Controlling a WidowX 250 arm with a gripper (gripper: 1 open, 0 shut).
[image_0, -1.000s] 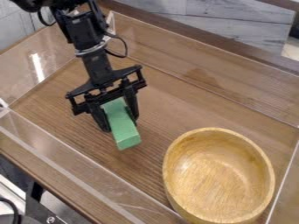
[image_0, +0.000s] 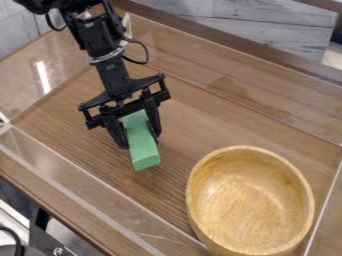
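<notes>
My black gripper (image_0: 135, 120) comes down from the upper left over the wooden table and is shut on a green block (image_0: 142, 146), which hangs or stands between its fingers; whether its lower end touches the table is hard to tell. A yellow oval bowl (image_0: 250, 205) sits at the lower right, apart from the block.
The wooden table (image_0: 214, 100) is clear in the middle and upper right. A pale marbled surface (image_0: 267, 25) runs along the back. Dark cables show at the bottom left corner.
The gripper and green block have shifted very slightly, the block now looking a little more upright. The bowl has not moved.
</notes>
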